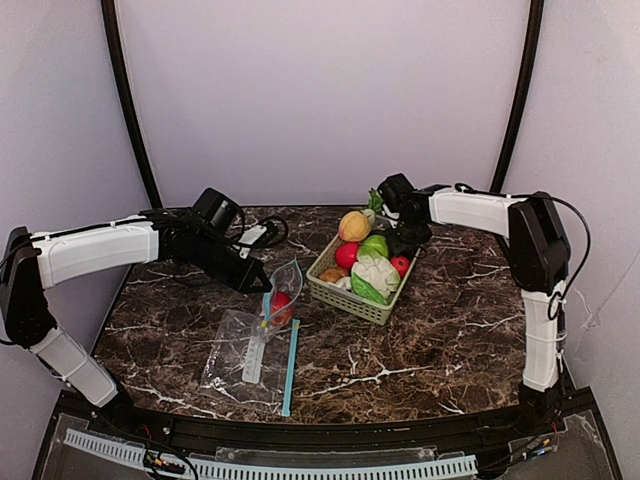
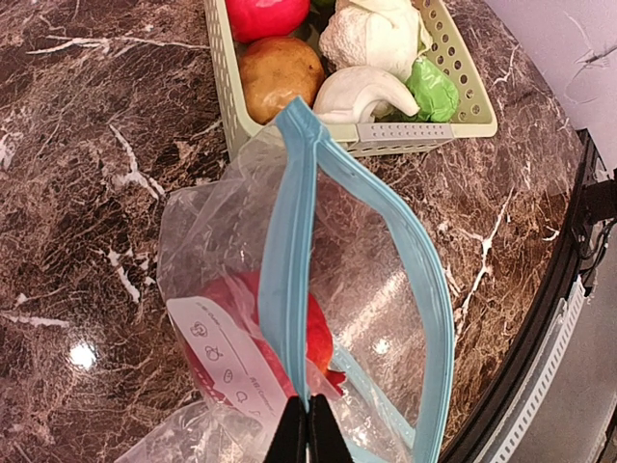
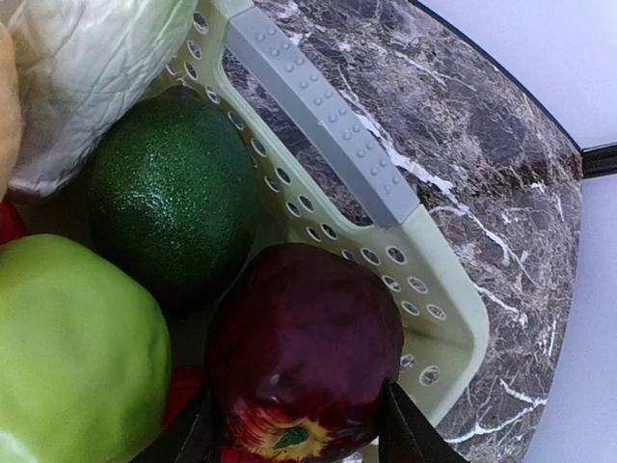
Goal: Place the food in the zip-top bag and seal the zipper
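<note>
The clear zip bag [image 2: 217, 227] has blue zipper strips, and its mouth stands apart as a loop. My left gripper is shut on one strip of that mouth. Inside the bag lies a red food item [image 2: 316, 333], partly covered by the white label. In the right wrist view, a dark purple, round food [image 3: 308, 338] is clasped from both sides by my right gripper, still within the basket [image 3: 453, 299]. From the top, the right arm hides this food. A second bag [image 1: 225, 350] lies flat on the table.
Against the purple food sit a dark green avocado [image 3: 174, 193] and, lower left, a green fruit [image 3: 72, 352]. The basket's grey handle [image 3: 323, 116] and wall rise close by. Bare table [image 1: 450, 350] spreads at the front right.
</note>
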